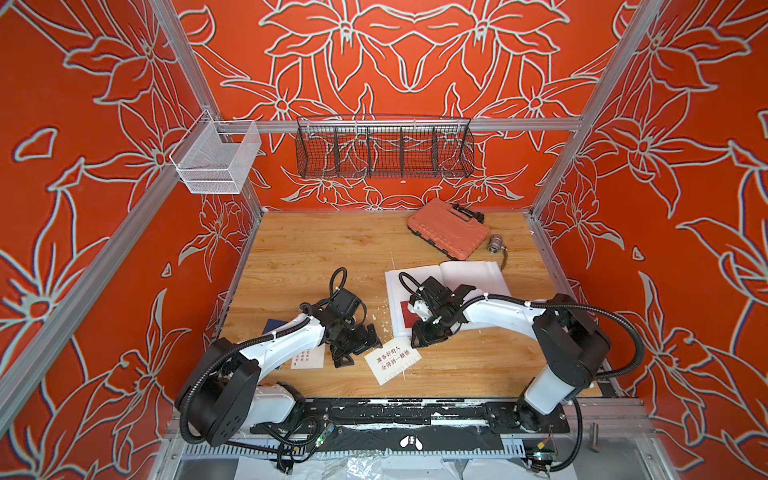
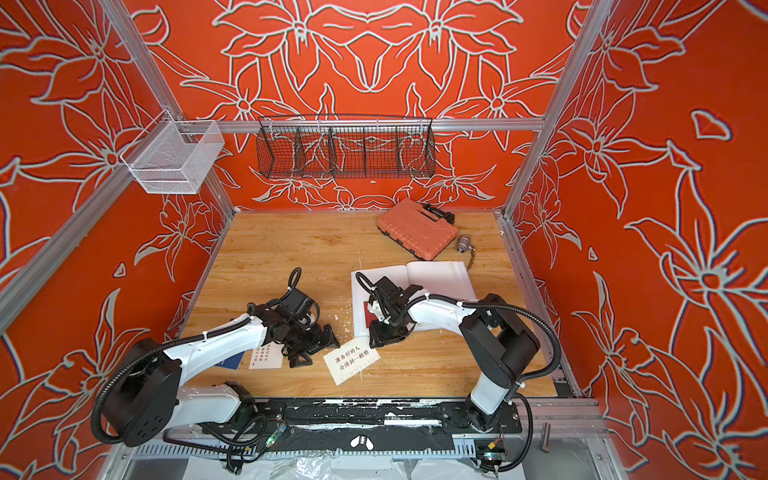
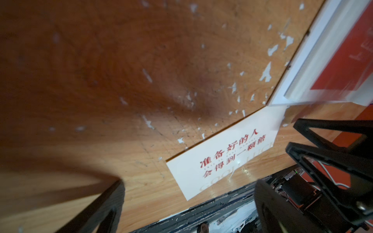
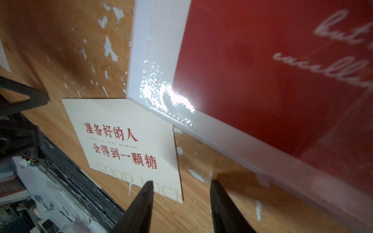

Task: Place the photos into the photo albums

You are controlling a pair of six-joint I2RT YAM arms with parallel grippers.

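The open photo album (image 1: 476,276) lies right of centre, a red photo (image 4: 256,69) under clear plastic on its left page. A white photo with red Chinese writing (image 1: 392,358) lies on the table at the album's lower-left corner. My right gripper hovers by that photo's right edge, fingers apart with nothing between them. My left gripper is open just left of the same photo, above the table, holding nothing. Further left, another white photo (image 1: 306,358) and a dark blue one (image 2: 230,360) lie partly hidden under the left arm.
An orange case (image 1: 448,228) and a small metal object (image 1: 495,244) stand behind the album. A black wire basket (image 1: 384,152) and a white one (image 1: 216,164) hang on the frame. The back left of the table is clear.
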